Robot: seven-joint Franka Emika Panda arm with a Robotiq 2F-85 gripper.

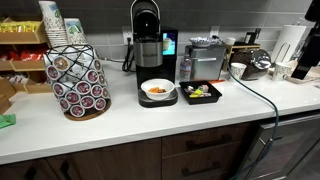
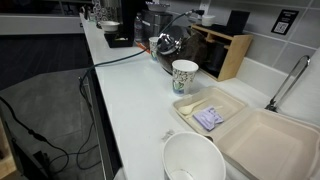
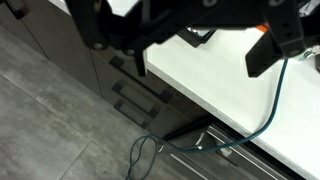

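Note:
My gripper stands open in the wrist view, with nothing between its dark fingers. It hangs over the counter's front edge, above drawers and the grey floor. At the right edge of the first exterior view, parts of it show as dark shapes, well to the right of the other items. A white bowl (image 1: 158,90) with orange pieces rests at the base of the black coffee maker (image 1: 150,52). Beside it, a black tray (image 1: 201,97) holds several small colourful packets. In the wrist view, only a corner of a dark tray (image 3: 196,37) shows.
A pod rack (image 1: 80,90) stands at the left. A blue-green cable (image 1: 262,95) crosses the counter and hangs over its edge. The second exterior view shows a patterned cup (image 2: 184,77), a white container (image 2: 193,158) and a beige tray (image 2: 232,105). The front counter strip is otherwise clear.

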